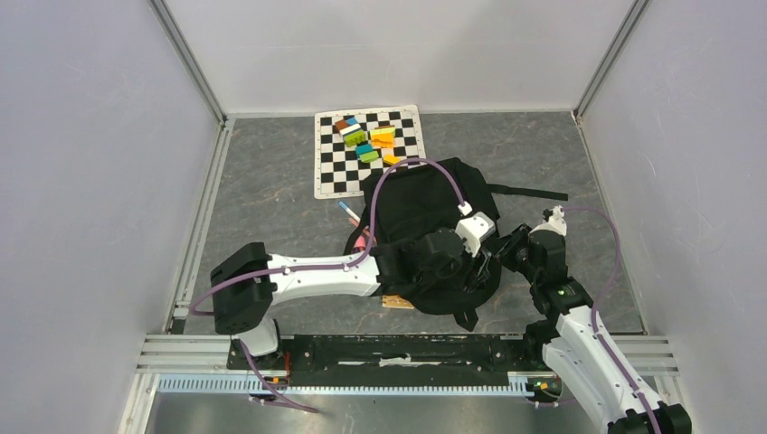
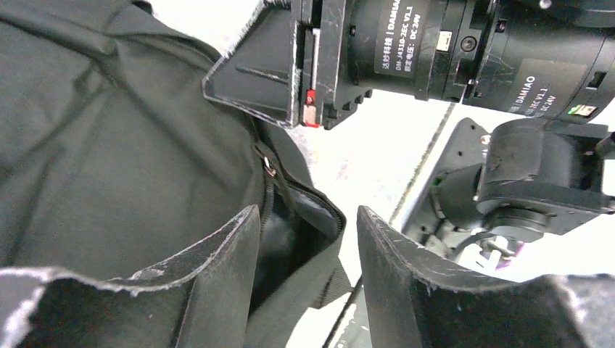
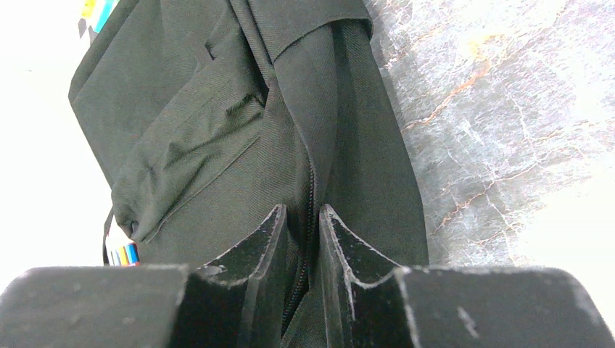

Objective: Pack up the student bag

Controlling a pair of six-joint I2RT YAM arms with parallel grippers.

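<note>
A black fabric bag [image 1: 407, 199] lies in the middle of the table, its zipper [image 3: 300, 275] along the right side. My left gripper [image 1: 474, 276] is over the bag's right part; in its wrist view the parted fingertips [image 2: 308, 214] flank a folded edge with a zipper pull [image 2: 272, 170]. My right gripper [image 1: 506, 246] sits beside it at the bag's right edge. In the right wrist view its fingertips [image 3: 303, 214] stand close together around the zippered fold; whether they grip it is unclear.
A checkered board [image 1: 330, 181] with colored blocks lies behind the bag. Pens [image 1: 350, 212] and a tan item [image 1: 397, 302] stick out around the bag. Bare table lies at left and far right.
</note>
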